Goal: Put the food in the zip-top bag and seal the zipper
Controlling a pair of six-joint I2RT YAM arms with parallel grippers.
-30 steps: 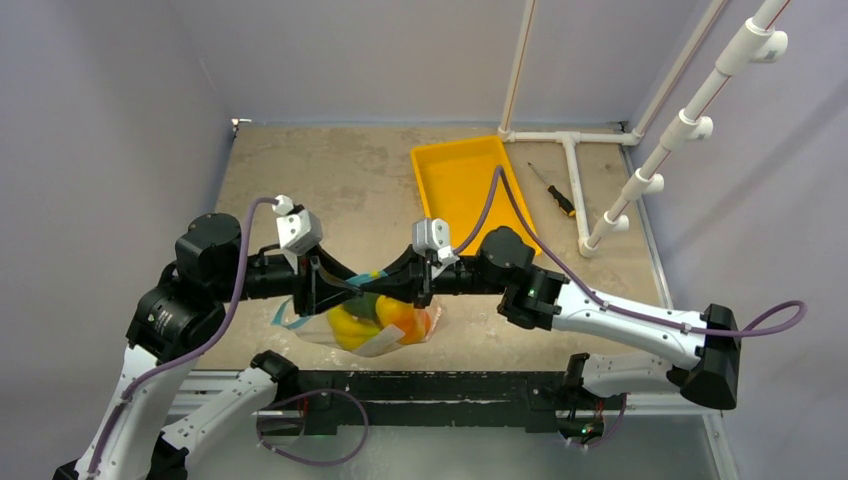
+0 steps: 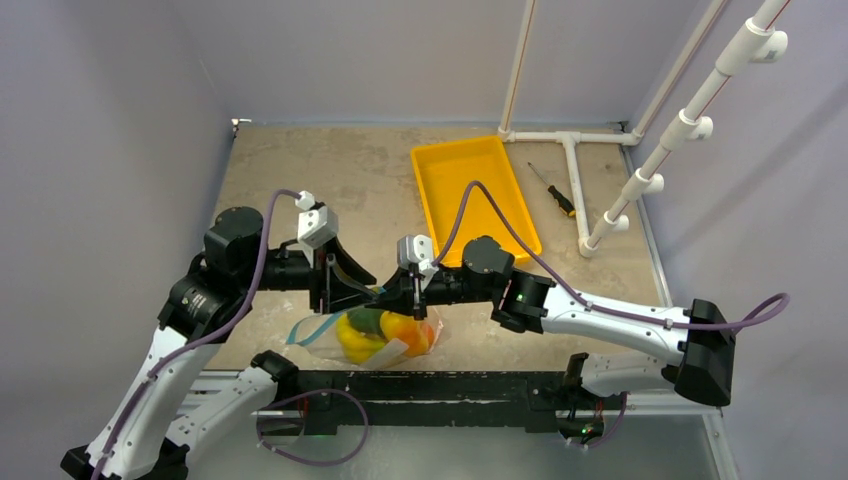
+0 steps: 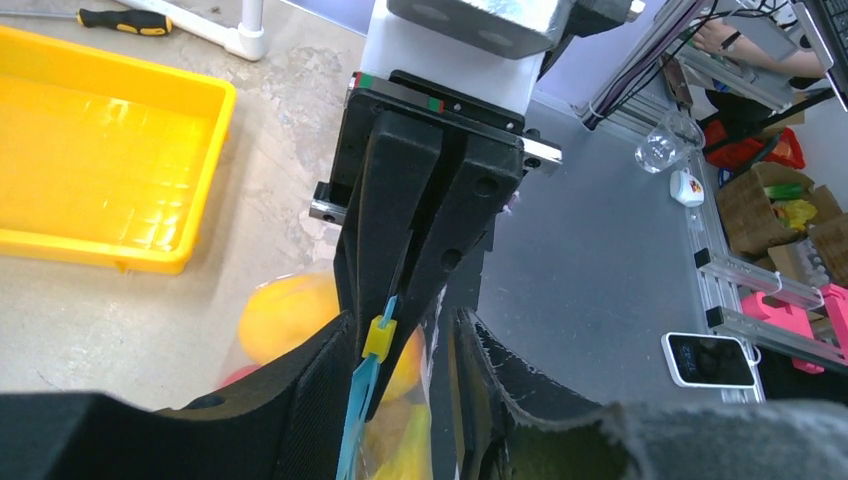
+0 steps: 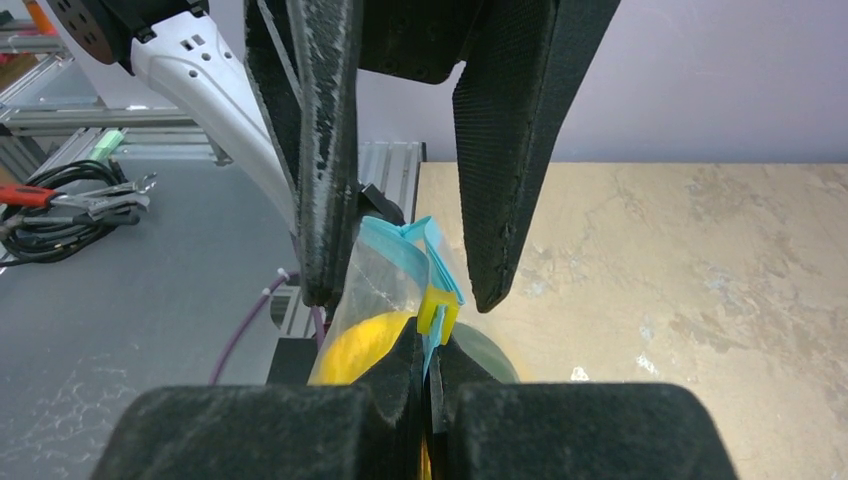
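Note:
The clear zip top bag (image 2: pixel 322 343) lies at the front of the table with yellow, green and orange food (image 2: pixel 400 328) inside. Along its mouth runs a blue zipper strip (image 3: pixel 357 415) with a yellow slider (image 4: pixel 437 311). My right gripper is shut on the strip just by the slider. Around that spot my left gripper stands open, one finger (image 4: pixel 328 190) on each side of the strip's loose blue end and slider, apparently not touching them. From above, both sets of fingertips overlap and hide the slider.
An empty yellow tray (image 2: pixel 432 190) sits behind my right gripper. A screwdriver (image 2: pixel 560 200) and white pipe frame (image 2: pixel 580 190) are at the back right. The back left of the table is clear.
My left gripper has moved right, closing up on the right one, and no longer holds the strip stretched. My right gripper has shifted slightly left; the blue strip between them has slackened.

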